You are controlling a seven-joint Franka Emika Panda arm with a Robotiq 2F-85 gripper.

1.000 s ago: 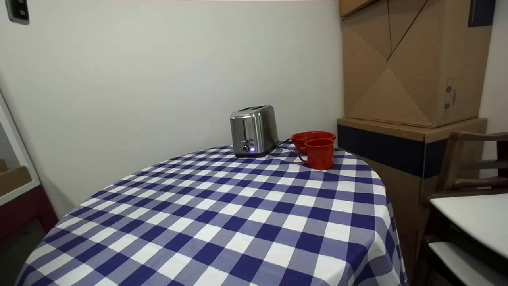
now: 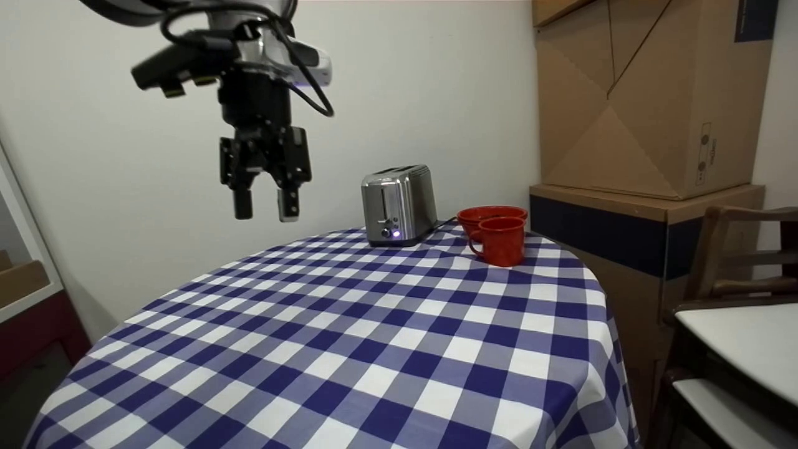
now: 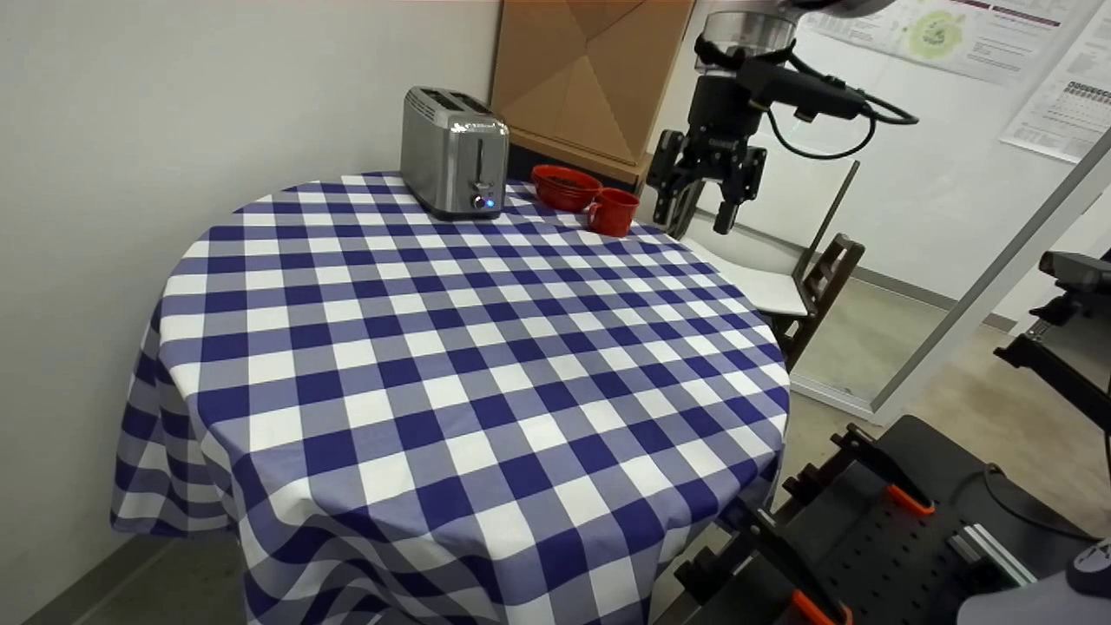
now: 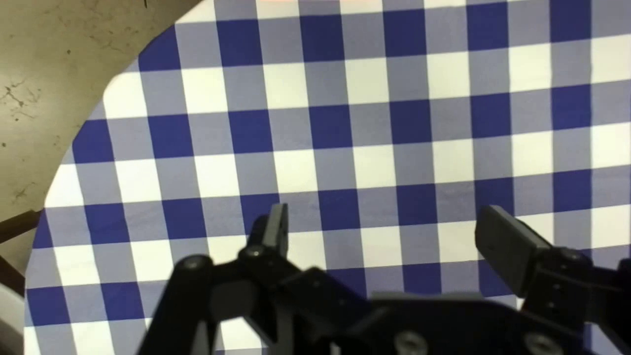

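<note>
My gripper [image 2: 265,212] hangs above the table, its fingers apart and pointing down, with only air between them. In the wrist view its two fingers [image 4: 275,230] stand wide apart over bare checkered cloth. A silver toaster [image 2: 398,206] with a lit button stands at the back of the table. Right of it in exterior view 1 are a red bowl [image 2: 490,212] and, in front of the bowl, an upright red mug [image 2: 503,243]. The mug hides part of the bowl. In exterior view 2 the gripper [image 3: 693,217] appears to the right of the mug [image 3: 614,213].
A blue-and-white checkered cloth [image 3: 448,396] covers the round table, and most of its surface is free. Cardboard boxes [image 2: 621,120] stand beyond the table's far right edge. A chair [image 3: 823,281] is close to the table.
One second ago only a small dark part showed at the top left of exterior view 1. Toaster, bowl and mug are unmoved.
</note>
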